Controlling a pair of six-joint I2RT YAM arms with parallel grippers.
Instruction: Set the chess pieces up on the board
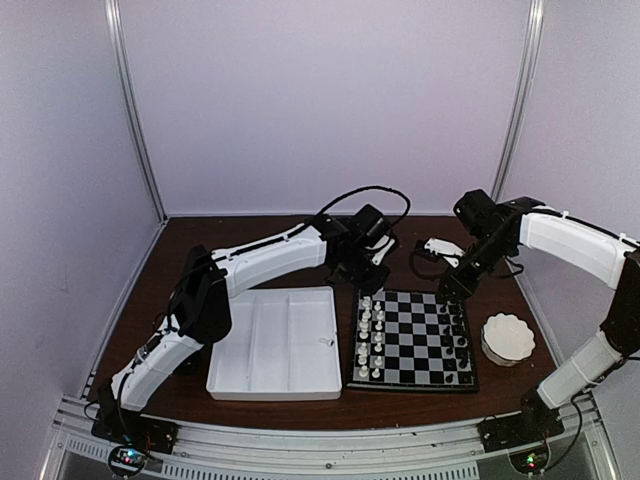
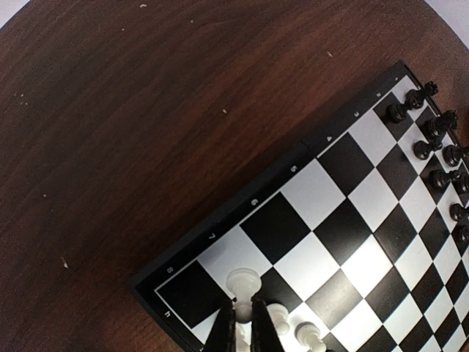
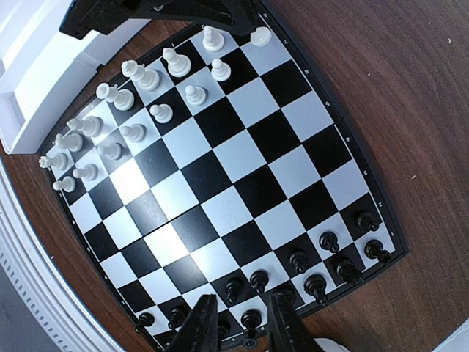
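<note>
The chessboard [image 1: 412,350] lies flat, white pieces [image 3: 146,77] along its left side and black pieces [image 3: 315,286] along its right. My left gripper is shut on a white chess piece [image 2: 243,282], over the h-file corner at the white end. The held piece's round end sticks out past the fingertips; the fingers hide the rest. In the right wrist view that white piece [image 3: 260,37] shows by the board's edge. Above the black rows hangs my right gripper, open, its two fingers [image 3: 204,323] apart. Black pieces show below in the gap, none clearly held.
An empty white tray [image 1: 265,345] with dividers stands left of the board. To the board's right is a round white-topped container [image 1: 508,338]. Bare dark table [image 1: 300,232] lies behind the board.
</note>
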